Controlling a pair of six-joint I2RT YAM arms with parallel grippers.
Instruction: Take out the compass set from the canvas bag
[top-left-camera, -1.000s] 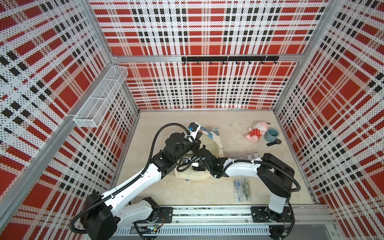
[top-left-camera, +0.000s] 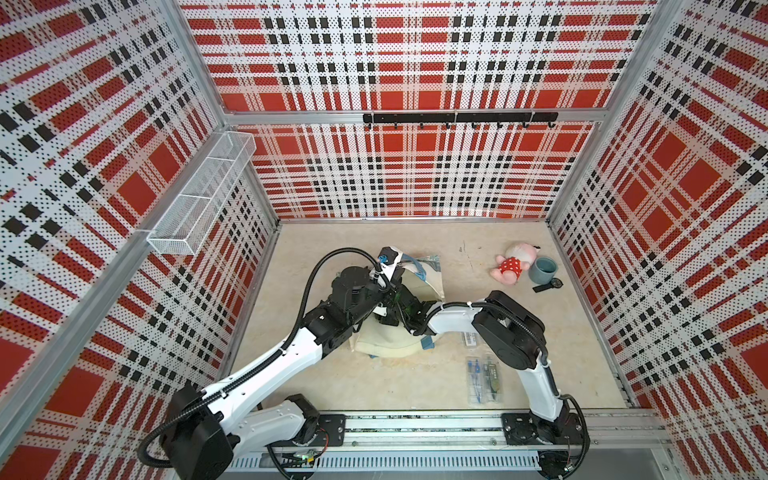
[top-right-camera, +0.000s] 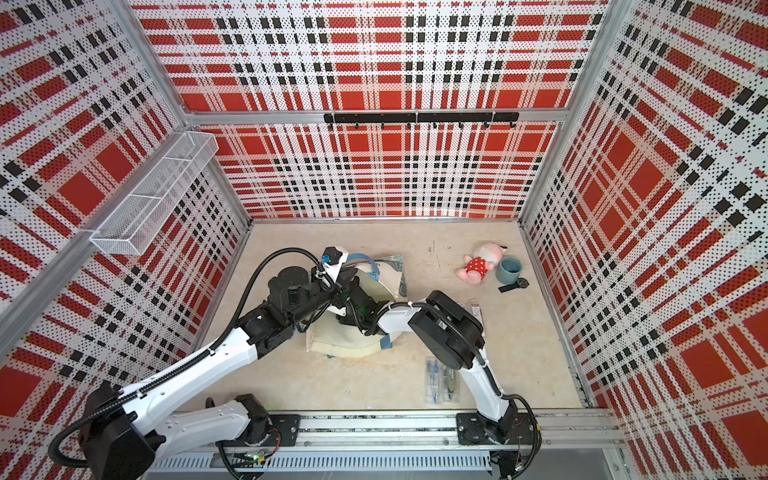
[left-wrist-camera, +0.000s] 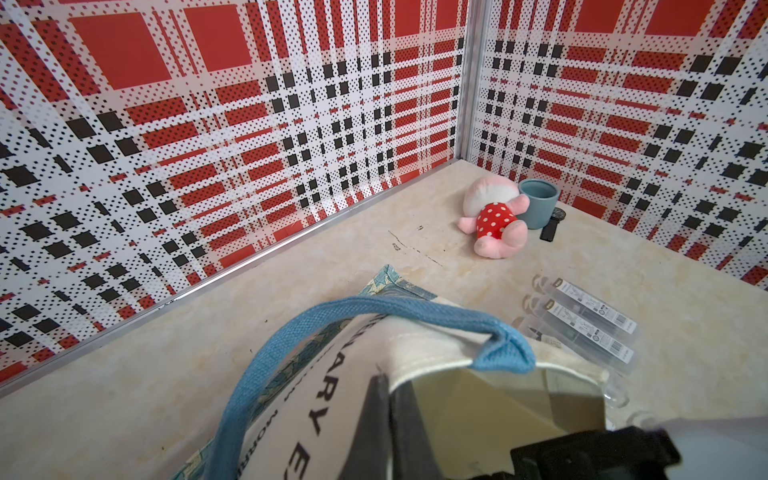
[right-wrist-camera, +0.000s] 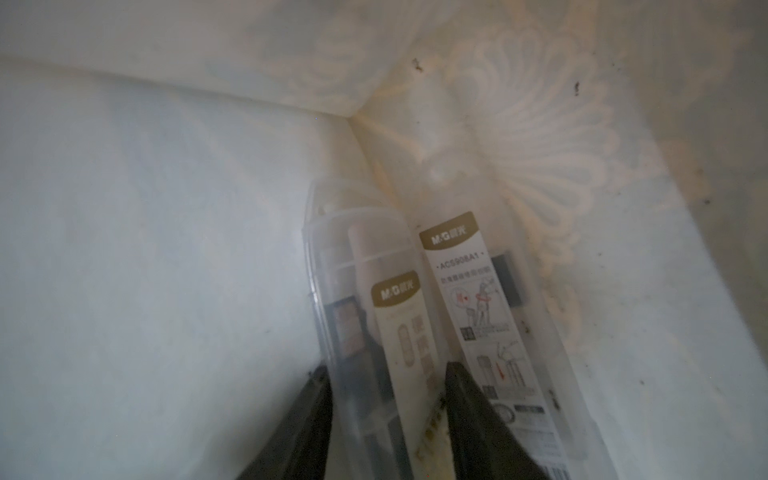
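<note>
The canvas bag (left-wrist-camera: 320, 408) lies on the table with its mouth raised. My left gripper is shut at the top edge of the bag's opening, the pale fabric rim running into its fingers. Inside the bag, my right gripper is part open around the end of a clear plastic case (right-wrist-camera: 352, 320) with an M&G label; a second clear case (right-wrist-camera: 496, 336) with a printed label lies beside it, to the right. Which of these is the compass set I cannot tell.
Several clear cases (left-wrist-camera: 584, 328) lie on the table right of the bag, with two more (top-left-camera: 484, 377) near the front edge. A pink plush toy (top-left-camera: 512, 264), a blue-grey mug (top-left-camera: 542, 270) and a black object (top-left-camera: 548, 285) sit at the back right. A wire basket (top-left-camera: 192, 200) hangs left.
My right arm has moved leftward and further back, deeper into the bag. The left arm has stayed nearly still.
</note>
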